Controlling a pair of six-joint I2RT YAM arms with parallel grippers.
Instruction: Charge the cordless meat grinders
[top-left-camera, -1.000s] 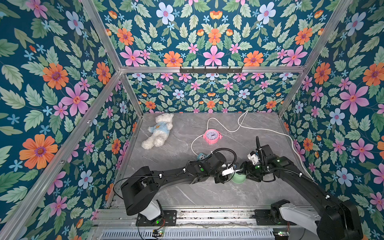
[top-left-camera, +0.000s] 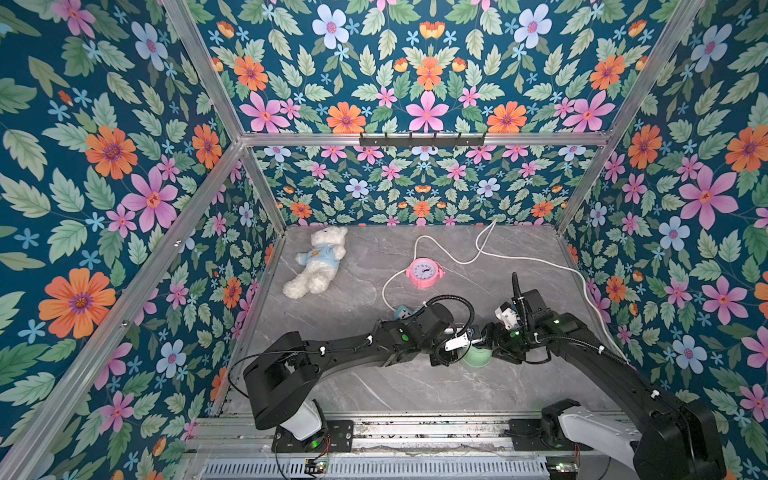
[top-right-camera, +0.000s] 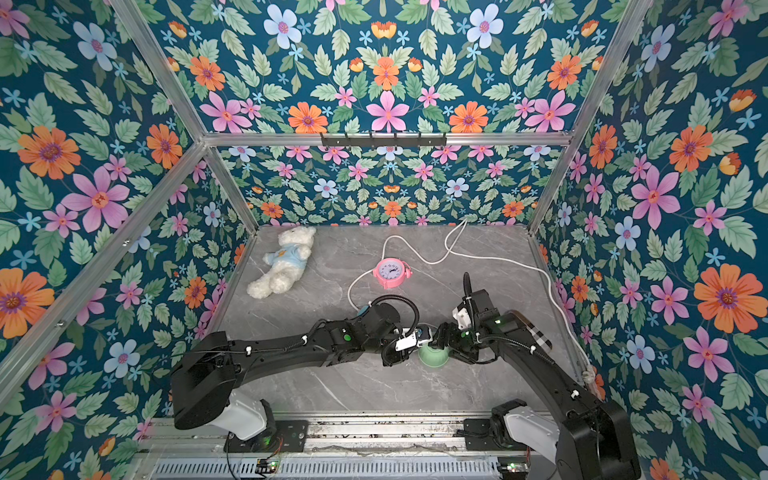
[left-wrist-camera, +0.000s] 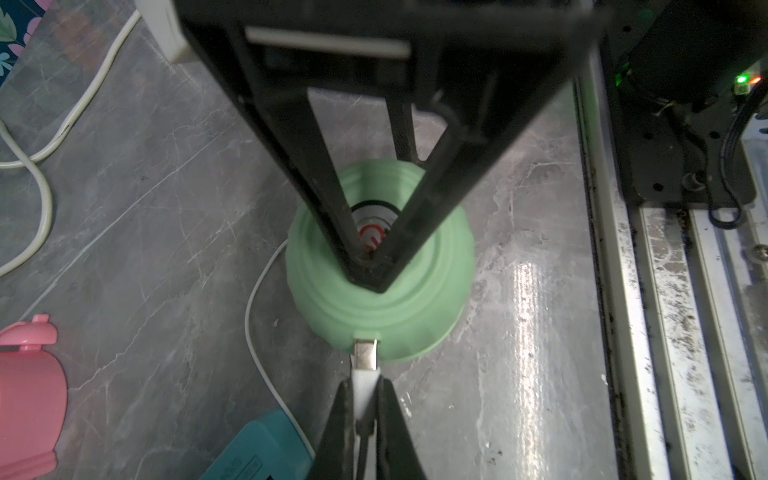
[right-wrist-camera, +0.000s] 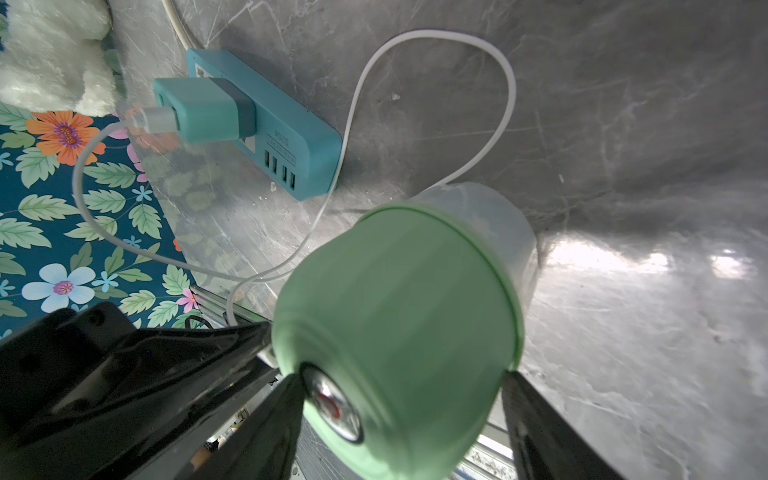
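The green meat grinder (left-wrist-camera: 432, 280) with a clear cup (right-wrist-camera: 504, 232) sits between both grippers near the front. In the left wrist view my left gripper has the white cable's USB plug (left-wrist-camera: 365, 356) between its fingers, at the grinder's side; whether it is fully closed is unclear. My right gripper stands open around the grinder's green top, fingers over and beside it. A teal power strip (right-wrist-camera: 292, 152) carries a charger (right-wrist-camera: 204, 112) with a cable attached.
A pink clock (top-left-camera: 425, 273) stands behind, with white cords across the back. A white teddy bear (top-left-camera: 318, 268) lies at the back left. The front rail (left-wrist-camera: 664, 336) borders the table.
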